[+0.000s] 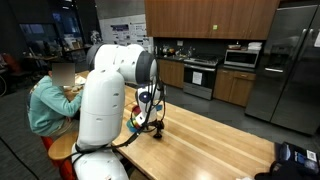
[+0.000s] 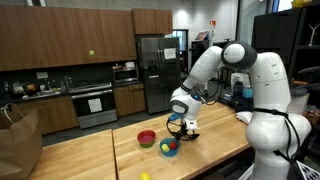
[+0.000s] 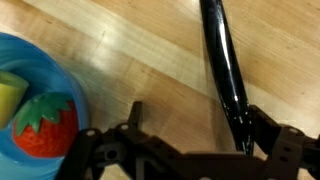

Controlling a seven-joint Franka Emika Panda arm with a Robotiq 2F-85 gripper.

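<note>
My gripper stands open low over the wooden table, with bare wood showing between its fingers. A long, glossy black object lies on the table in the wrist view, its near end close to the right finger. I cannot tell whether they touch. Left of the gripper is a blue bowl holding a toy strawberry and a yellow piece. In the second exterior view the gripper is just beside and behind the blue bowl. The black object is hard to make out there.
A red bowl stands near the blue one, and a small yellow object lies at the table's near edge. Much of the table is clear in the first exterior view. A person sits at the left.
</note>
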